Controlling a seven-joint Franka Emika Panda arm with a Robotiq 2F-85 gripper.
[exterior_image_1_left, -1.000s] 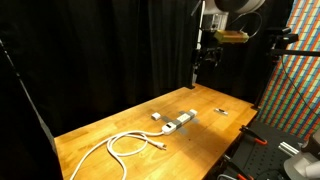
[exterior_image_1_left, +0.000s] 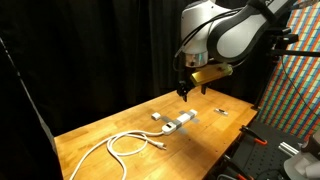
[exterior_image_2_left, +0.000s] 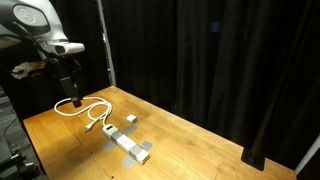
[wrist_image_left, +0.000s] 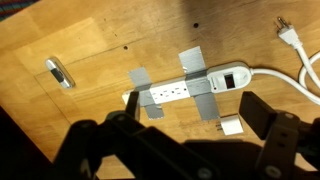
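Observation:
A white power strip (wrist_image_left: 170, 92) lies flat on the wooden table, held across by grey tape strips (wrist_image_left: 205, 98). Its white cord (exterior_image_1_left: 118, 142) curls away over the tabletop and ends in a plug (wrist_image_left: 289, 35) with bare prongs. Close beside the strip is a small white cube-shaped adapter (wrist_image_left: 231, 125), prongs showing. My gripper is open above the strip, its dark fingers spread wide with nothing held between them. Exterior view 1 shows the gripper (exterior_image_1_left: 193, 93) well clear of the table; in exterior view 2 the arm is at the left.
A small light-and-dark object (wrist_image_left: 60, 73) lies alone on the table, away from the strip. Black curtains (exterior_image_2_left: 230, 75) hang behind the table. Much of the wooden tabletop (exterior_image_2_left: 195, 148) is bare.
Over the last second my arm has come down and leftward in exterior view 1, toward the power strip. The objects on the table have stayed put.

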